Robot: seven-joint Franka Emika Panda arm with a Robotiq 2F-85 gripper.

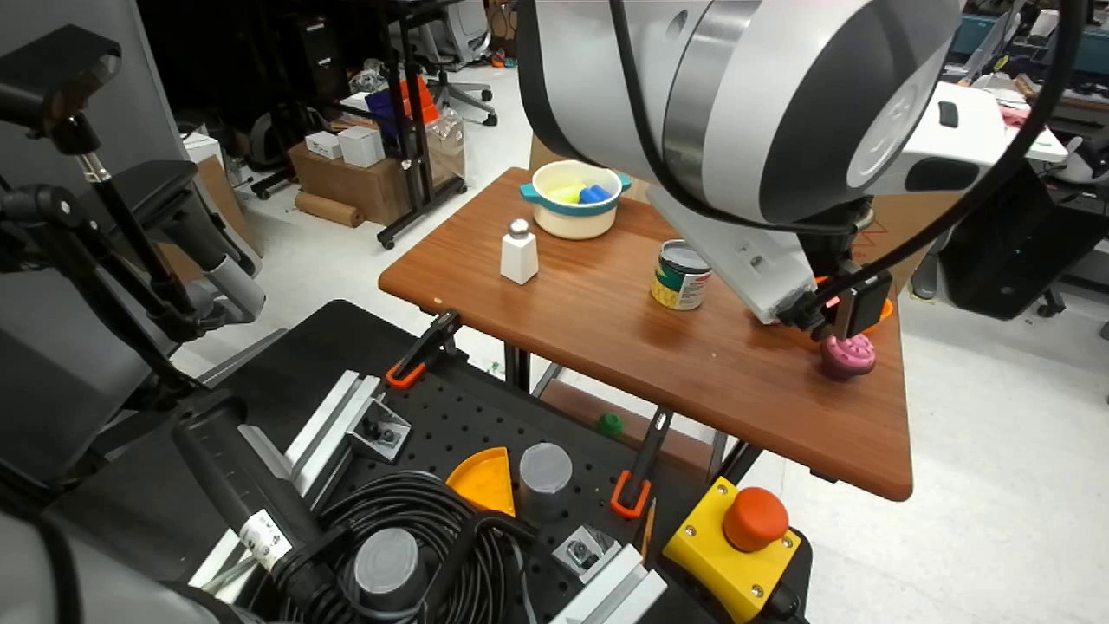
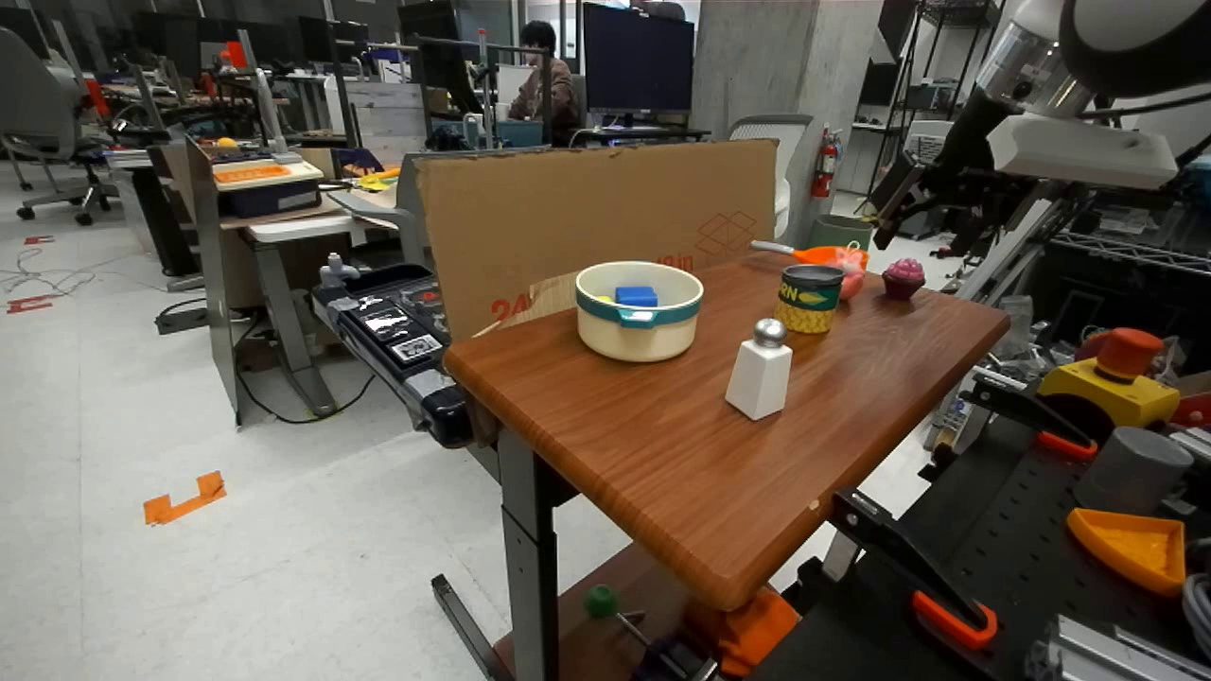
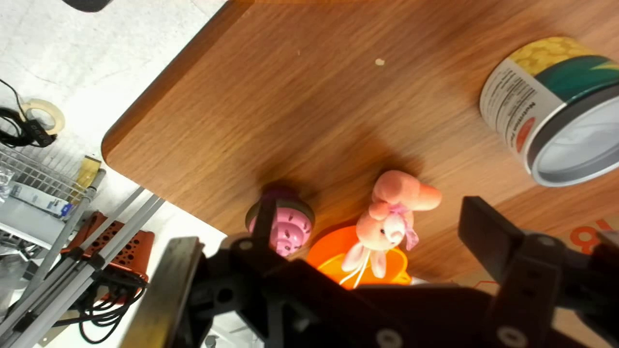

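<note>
My gripper stands open above the right end of the wooden table, its dark fingers [image 3: 487, 235] spread wide with nothing held. Between and beyond them in the wrist view lies a small pink plush toy [image 3: 386, 223], partly over an orange utensil [image 3: 331, 246]. A pink-topped cupcake [image 3: 290, 226] sits by one finger, which covers part of it. The corn can [image 3: 551, 110] stands off to the right in that view. Exterior view 2 shows a white shaker [image 2: 760, 375] and a cream pot [image 2: 639, 329] holding blue and yellow items.
The table [image 1: 613, 333] has clear wood along its front. A cardboard sheet [image 2: 602, 216] stands behind it. Clamps [image 1: 645, 468] grip the edge of the black cart, and a yellow emergency-stop box [image 1: 717, 562] sits on the cart.
</note>
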